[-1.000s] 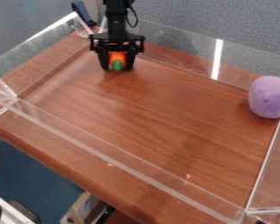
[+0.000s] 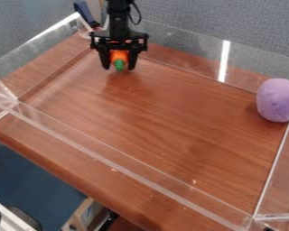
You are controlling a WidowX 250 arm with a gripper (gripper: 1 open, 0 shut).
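My black gripper (image 2: 118, 63) hangs at the back left of the wooden tray, its fingers around a small orange-red object with a green tip (image 2: 118, 56). The fingers sit on both sides of it; whether they press on it is hard to tell. A lumpy purple object (image 2: 277, 99) lies at the right side, against the clear wall.
Clear plastic walls (image 2: 135, 177) border the wooden floor (image 2: 159, 126) on all sides. The middle and front of the floor are bare. A grey textured backdrop rises behind.
Since one second ago my gripper and the orange-red object in it have risen slightly. Over the last second hardly anything else visible has moved.
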